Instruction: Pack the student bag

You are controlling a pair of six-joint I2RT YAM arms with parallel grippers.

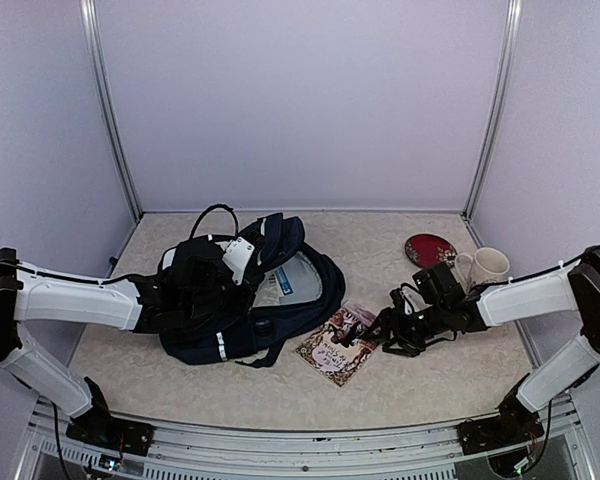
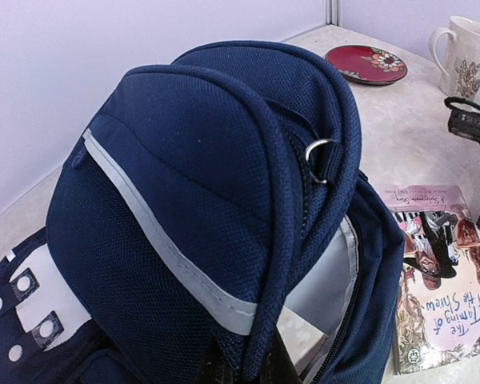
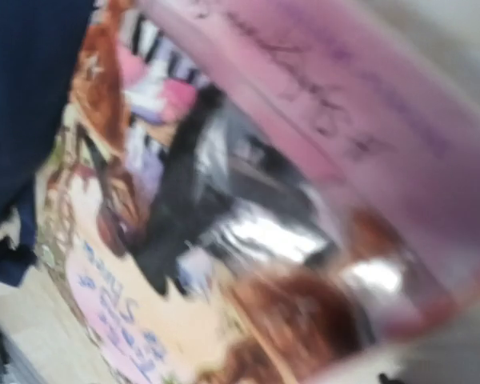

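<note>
The navy backpack [image 1: 310, 310] [image 2: 176, 160] lies on the left of the table, partly open, its pale lining showing. My left gripper is shut on the backpack's flap, holding it up. A book titled "The Taming of the Shrew" [image 1: 330, 355] lies flat beside the bag's right side; it fills most of the blurred right wrist view [image 3: 104, 304]. My right gripper [image 1: 380, 330] is just over the book's right edge; whether its fingers are open is unclear.
A red plate [image 1: 428, 250] [image 2: 360, 60] and a white mug [image 1: 488, 266] [image 2: 464, 56] stand at the back right. The table's front right is clear.
</note>
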